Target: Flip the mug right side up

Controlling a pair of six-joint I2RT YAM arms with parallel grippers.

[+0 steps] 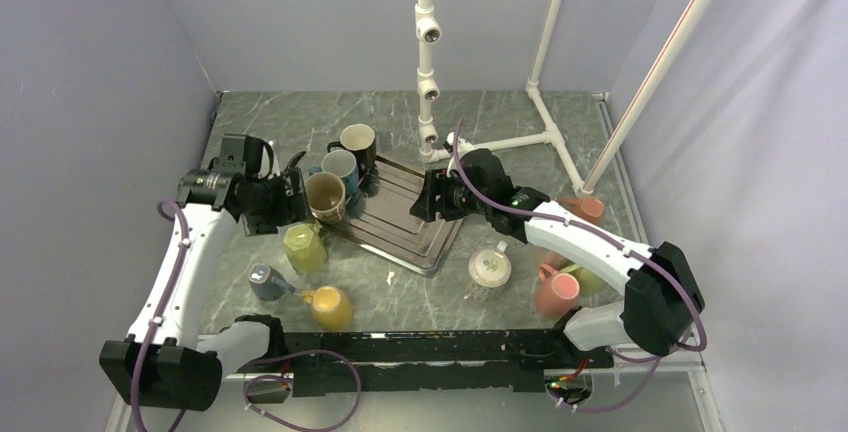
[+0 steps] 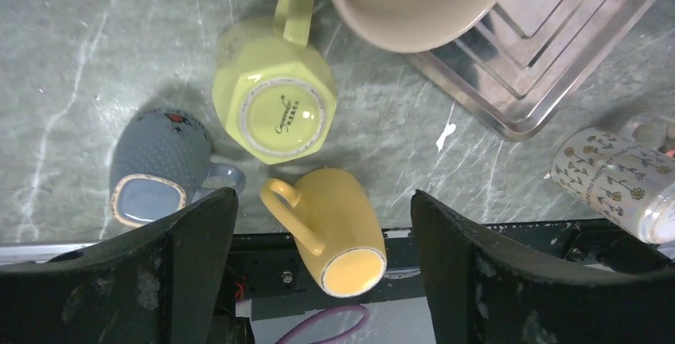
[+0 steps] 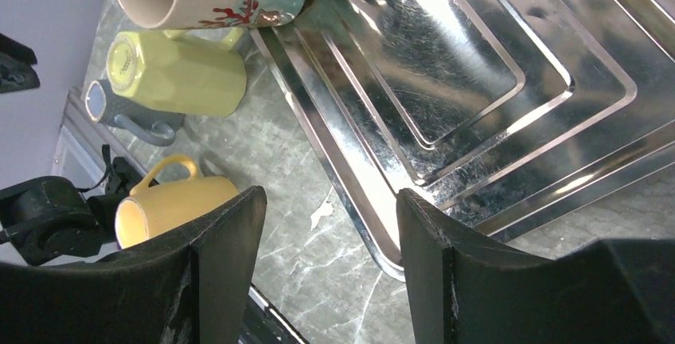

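Observation:
Several mugs stand upside down front left: a green mug [image 2: 275, 101], a blue-grey mug [image 2: 159, 161] and a yellow mug [image 2: 334, 224]. The green one shows its base to the left wrist camera. My left gripper hangs above them, fingers apart and empty, near the beige mug [image 1: 325, 198] at the tray's left end. My right gripper stands open over the right part of the metal tray [image 3: 362, 177], nothing between its fingers.
Blue [image 1: 340, 167] and black [image 1: 360, 147] mugs stand behind the beige one. An upside-down white patterned mug [image 1: 490, 267] and several pink and green mugs are at the right. White pipes rise at the back and right. Bare counter shows between tray and front edge.

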